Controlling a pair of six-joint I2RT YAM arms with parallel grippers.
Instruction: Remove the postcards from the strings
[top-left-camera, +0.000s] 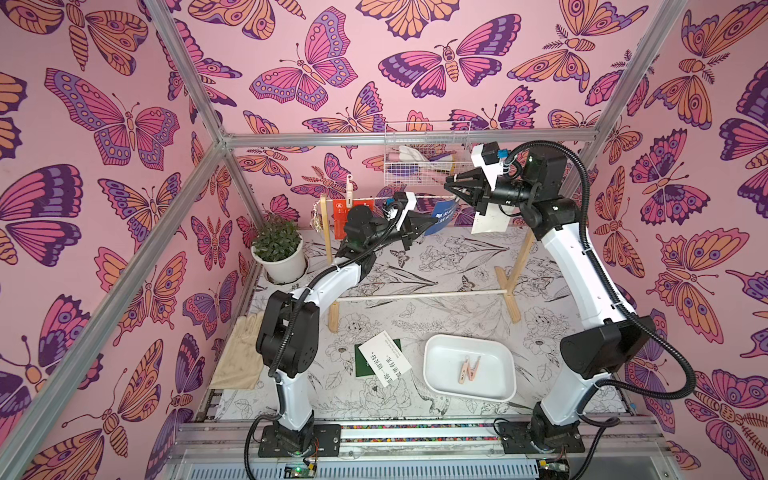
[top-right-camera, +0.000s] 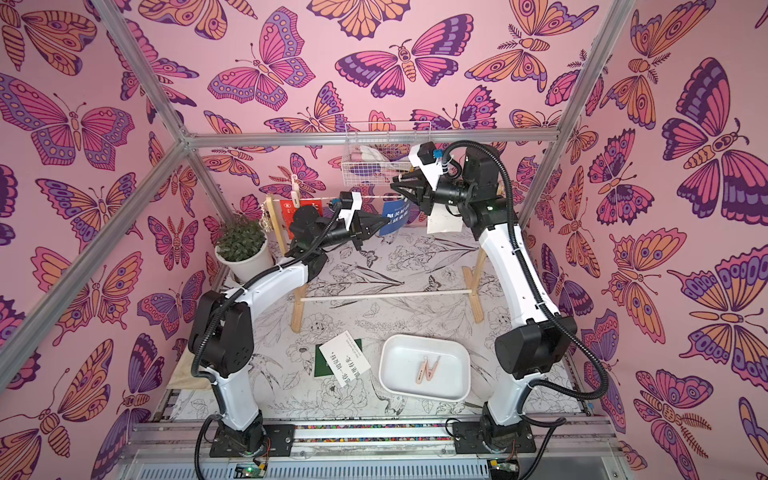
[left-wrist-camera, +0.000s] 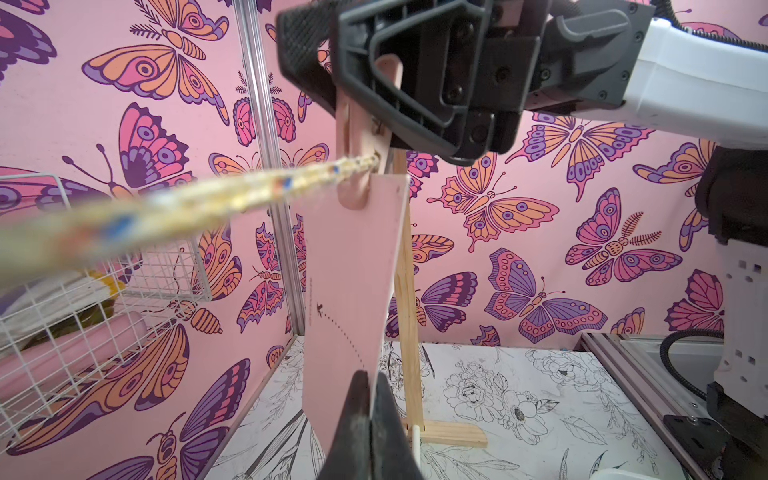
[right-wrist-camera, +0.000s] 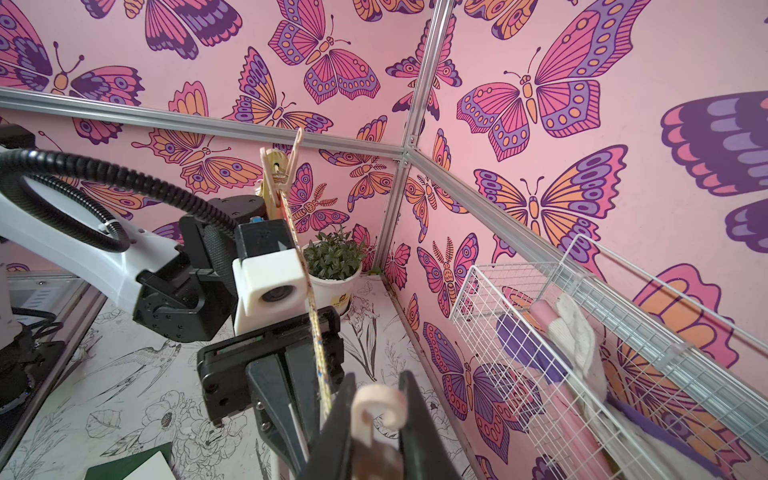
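Observation:
High on the string (left-wrist-camera: 296, 182), a pale wooden clothespin (right-wrist-camera: 377, 412) sits between the fingers of my right gripper, which is shut on it. Below that pin hangs the blue postcard (top-left-camera: 440, 216), showing its pale back (left-wrist-camera: 352, 272) in the left wrist view. My left gripper is shut on this card's lower edge, its fingertips meeting there. A red postcard (top-left-camera: 341, 216) hangs at the left end under another clothespin (top-left-camera: 349, 190). To the right hangs a white postcard (top-left-camera: 489, 221), its top hidden by the right arm.
A white card (top-left-camera: 385, 357) overlaps a green one (top-left-camera: 364, 361) on the table. Beside them is a white tray (top-left-camera: 501, 388) with clothespins (top-left-camera: 469, 369) inside. A plant (top-left-camera: 277, 244) stands by the left post; a wire basket (right-wrist-camera: 552, 360) hangs behind the string.

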